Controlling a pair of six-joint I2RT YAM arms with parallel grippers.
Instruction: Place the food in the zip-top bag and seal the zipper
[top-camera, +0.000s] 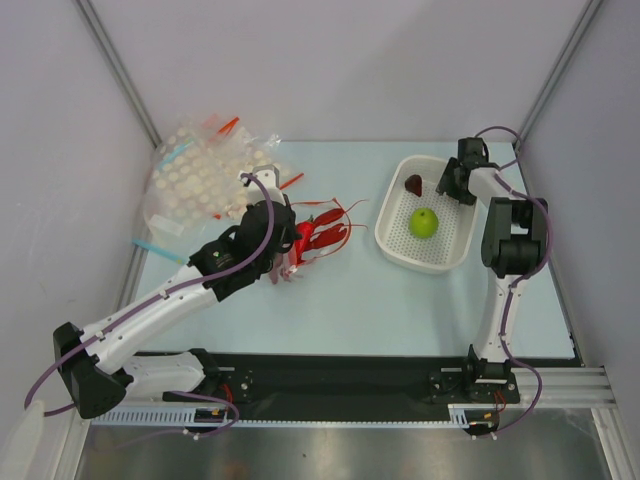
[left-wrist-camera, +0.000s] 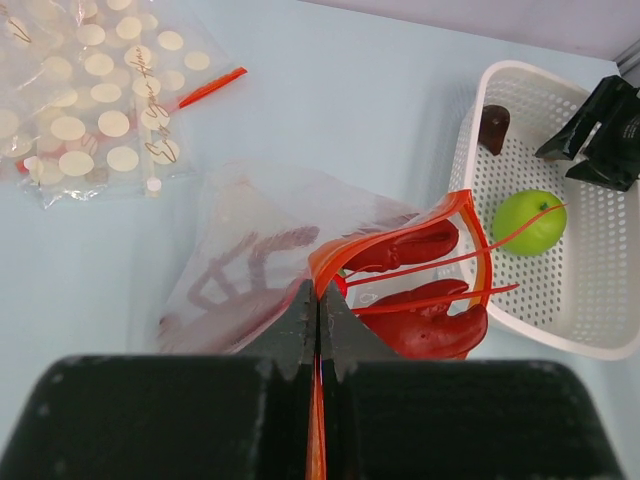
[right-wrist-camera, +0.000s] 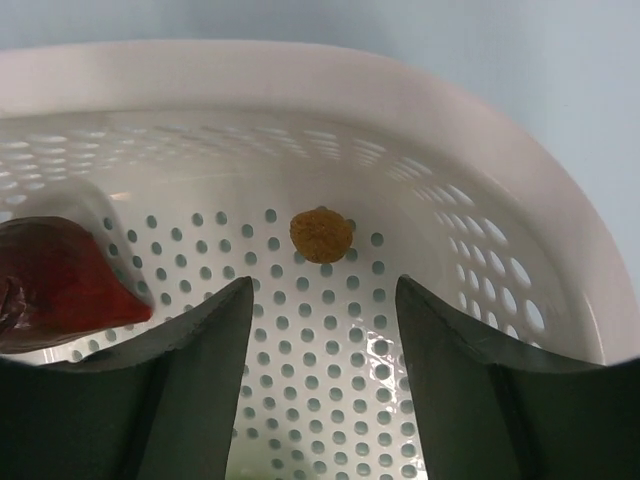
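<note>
My left gripper is shut on the orange rim of a zip top bag (left-wrist-camera: 240, 270), which lies open with red food (left-wrist-camera: 410, 330) inside. In the white perforated basket (top-camera: 395, 240) are a green apple (top-camera: 423, 223) and a dark red item (top-camera: 413, 185). A small brown round piece (right-wrist-camera: 321, 235) shows in the right wrist view, just beyond the parted fingertips of my right gripper, which is open with nothing between them, over the basket's back right corner.
Several flat patterned bags (top-camera: 200, 180) with orange and blue strips lie at the back left. The table's middle front (top-camera: 340, 310) is clear.
</note>
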